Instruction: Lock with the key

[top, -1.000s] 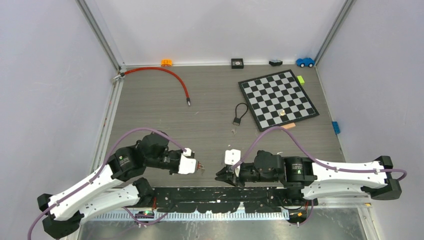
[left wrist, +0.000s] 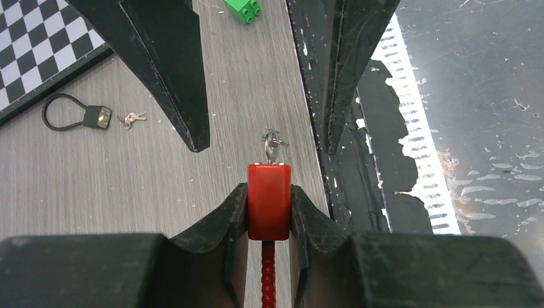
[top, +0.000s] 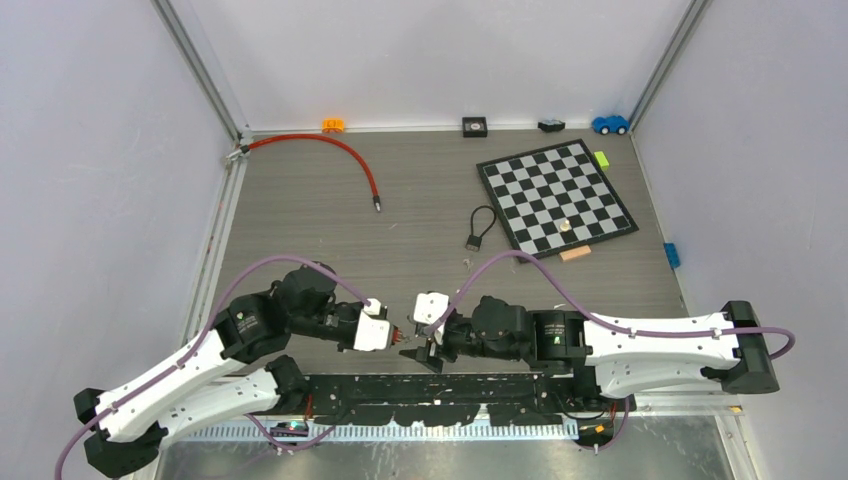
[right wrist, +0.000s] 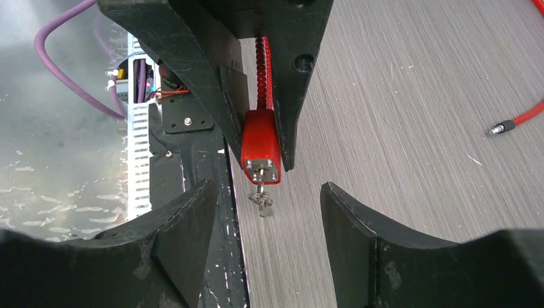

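My left gripper is shut on a red padlock (right wrist: 260, 144) with a red cord, its metal end carrying a small key (left wrist: 272, 144) and ring. My right gripper stands open, its two fingers on either side of the key, apparently without touching it. In the top view the two grippers face each other at the lower middle of the table.
A black cable padlock (top: 473, 241) and loose keys (top: 467, 263) lie on the table beside the chessboard (top: 540, 178). A red hose (top: 340, 143) lies at the back left. The middle of the table is clear except for the black cable padlock and loose keys.
The right arm has moved left, bringing its gripper up close to the key at the left gripper. The left arm looks unmoved.
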